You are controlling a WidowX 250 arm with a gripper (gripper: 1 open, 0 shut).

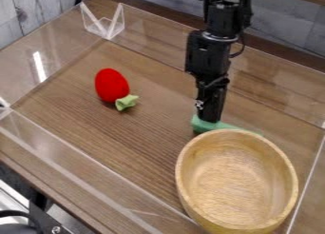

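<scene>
The black arm reaches down from the top centre to my gripper (208, 114), which is low over a green object (229, 128) lying behind the big pale yellow bowl (237, 195). The fingers look shut, with nothing visible between them. The bowl hides part of the green object. A red oval object (110, 85) lies on the wooden table at the left, with a small light green piece (127, 102) beside it.
A clear plastic item (105, 19) stands at the back left of the table (89, 152). The middle and front left of the table are bare. The bowl fills the front right.
</scene>
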